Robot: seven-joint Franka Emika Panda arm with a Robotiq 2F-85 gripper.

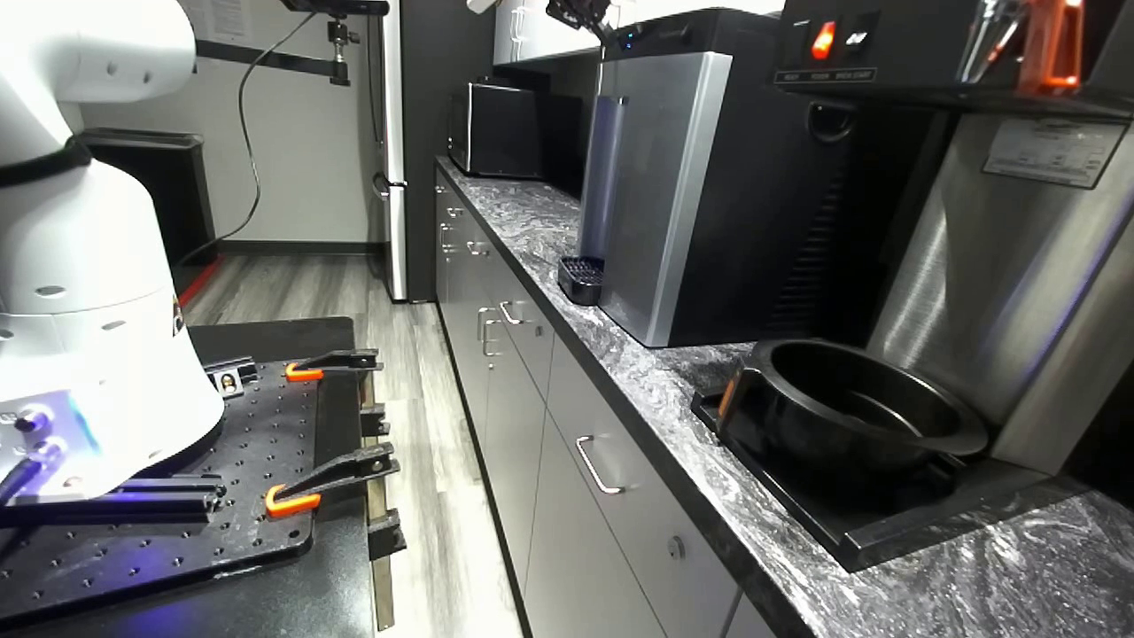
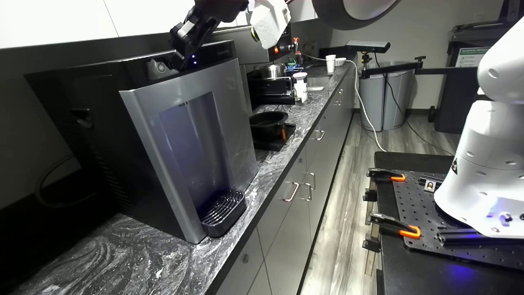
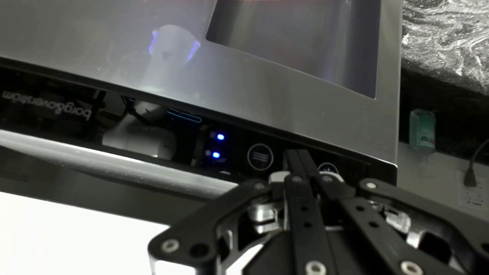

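Observation:
In the wrist view my gripper is shut, its two fingers pressed together and nothing showing between them. The tips lie over the black control panel of the water dispenser, between a round button with wavy lines (image 3: pixel 260 156) and another round button (image 3: pixel 328 169) partly covered by the fingers. Two blue lights (image 3: pixel 220 137) glow on the panel. Exterior view 2 has the gripper (image 2: pixel 177 63) at the upper front of the silver-and-black dispenser (image 2: pixel 142 147). Whether the tips touch the panel I cannot tell.
Below the dispenser's recess sits a drip tray (image 2: pixel 223 211), with no cup on it. A black brew basket (image 1: pixel 850 415) stands on the counter beside the dispenser. White cabinets (image 2: pixel 54 19) hang close above the gripper. Floor is clear between counter and robot table.

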